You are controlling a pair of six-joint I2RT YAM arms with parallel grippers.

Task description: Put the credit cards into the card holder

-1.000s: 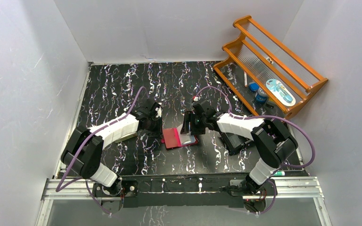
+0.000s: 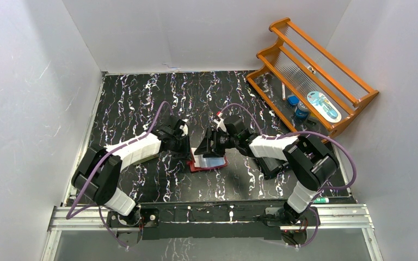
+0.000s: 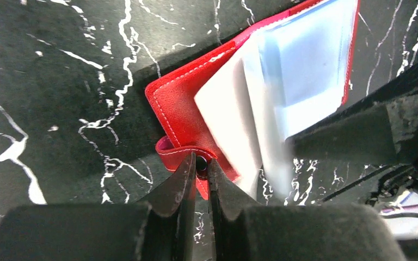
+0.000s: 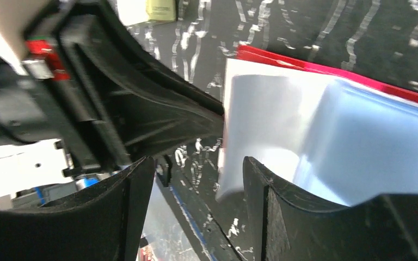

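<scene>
The red card holder lies spread on the dark marble surface between both arms. Its pale sleeves fan out over the red cover, and a translucent leaf stands partly raised in the right wrist view. My left gripper is at the holder's red strap with its black snap; only a narrow gap shows between the fingertips, and whether they pinch the strap is unclear. Above the sleeves, my right gripper stands open, its fingers apart near the leaf's edge. No separate credit card can be made out.
A wooden rack with jars stands at the back right. A black object lies under the right forearm, and a pale box is partly hidden by the left arm. Marble behind the holder is free.
My right gripper has moved left over the holder and opened. A pale leaf now covers much of the red panel that showed on the left. The left arm has barely moved.
</scene>
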